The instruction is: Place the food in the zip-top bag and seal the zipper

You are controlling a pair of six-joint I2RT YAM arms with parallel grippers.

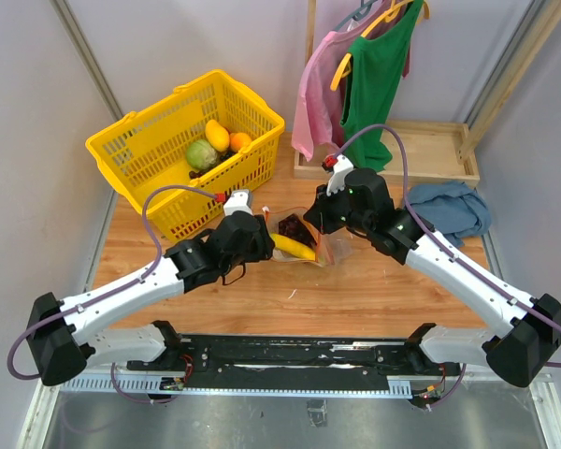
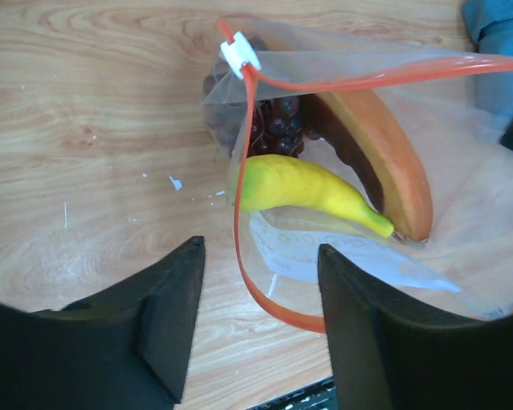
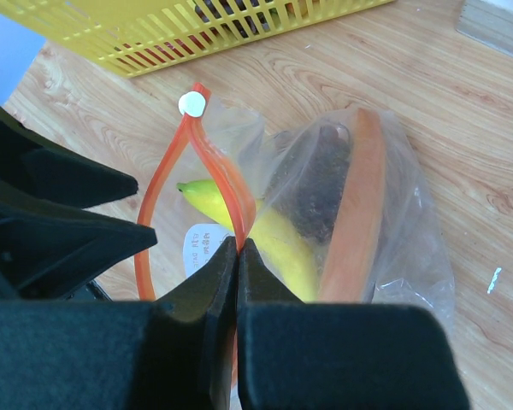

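The clear zip bag (image 2: 479, 184) lies on the table with its orange-edged mouth gaping. Inside are a yellow banana (image 2: 303, 188), dark grapes (image 2: 278, 124) and a long brown, bread-like piece (image 2: 385, 158). A white slider (image 2: 239, 53) sits at the far end of the zipper. My right gripper is shut on the orange zipper edge, which runs in between its fingertips. Across the mouth, my left gripper is open; the near zipper edge passes below its fingers, and nothing is clamped there.
A yellow basket (image 1: 122, 154) holding more produce stands at the back left. Blue cloth (image 1: 449, 208) lies at the right, near a wooden tray (image 1: 421, 166) under hanging clothes. Bare table (image 1: 290, 313) extends in front of the bag.
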